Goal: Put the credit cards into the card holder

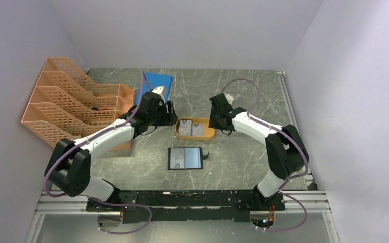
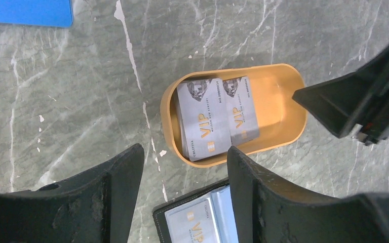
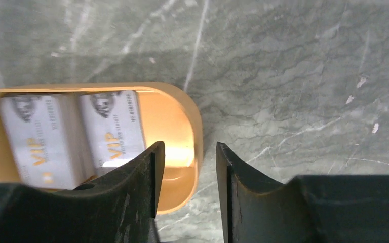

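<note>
Two stacks of white cards marked VIP, a left stack (image 2: 202, 116) and a right stack (image 2: 243, 109), lie in a shallow orange tray (image 2: 273, 96). Below the tray in the top view, the black card holder (image 1: 186, 167) lies spread open, with a VIP card (image 1: 177, 158) on its left side and a light blue right side. My left gripper is open and empty above the tray's left end. Over the tray's right end hovers my right gripper, its fingers parted with the tray's end wall showing between them; contact cannot be made out.
A tiered orange rack (image 1: 76, 101) fills the left side of the table. A blue sheet (image 1: 157, 80) lies behind my left gripper. Table surface (image 1: 253, 167) is clear to the right of the holder.
</note>
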